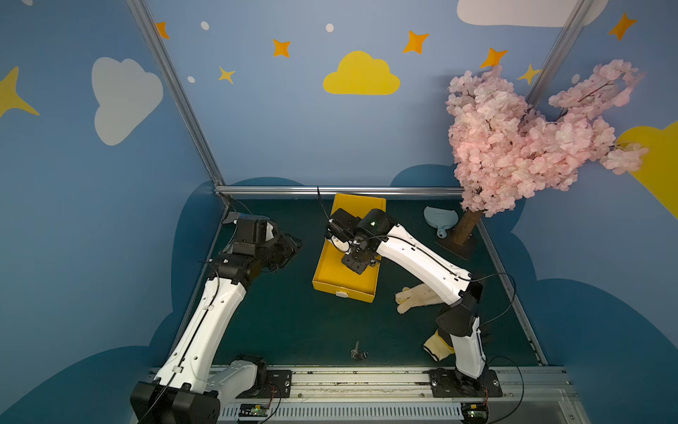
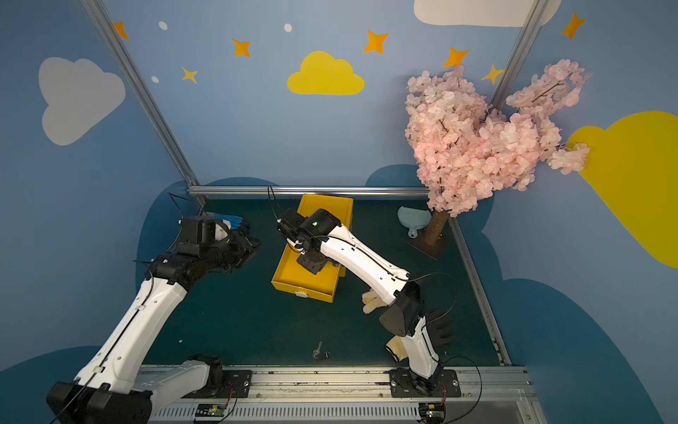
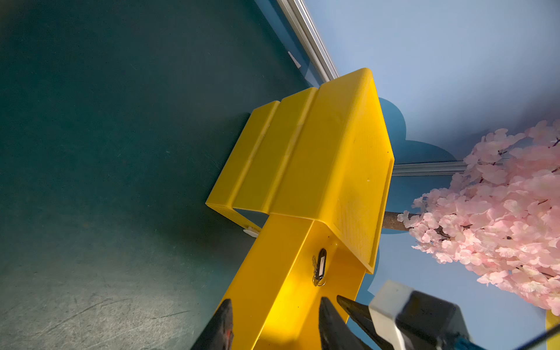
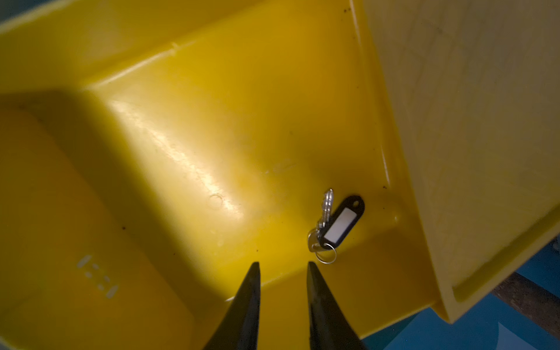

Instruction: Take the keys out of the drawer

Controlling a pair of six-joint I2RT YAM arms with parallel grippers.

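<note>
The yellow drawer (image 1: pixel 328 277) stands pulled out of its yellow cabinet (image 3: pixel 326 145). Inside lie the keys (image 4: pixel 327 205), silver on a ring with a black tag (image 4: pixel 344 221), on the drawer floor near the cabinet. My right gripper is open over the drawer, its fingers apart with nothing between them; the keys show ahead and slightly right of them in the right wrist view. To the left of the drawer, my left gripper hovers with its fingers apart and empty.
Another small bunch of keys (image 1: pixel 358 352) lies on the table near the front edge. Gloves (image 1: pixel 416 296) lie to the right under the right arm. A blue dustpan (image 1: pixel 441 219) and a blossom tree (image 1: pixel 508 148) stand at the back right. The front left table is clear.
</note>
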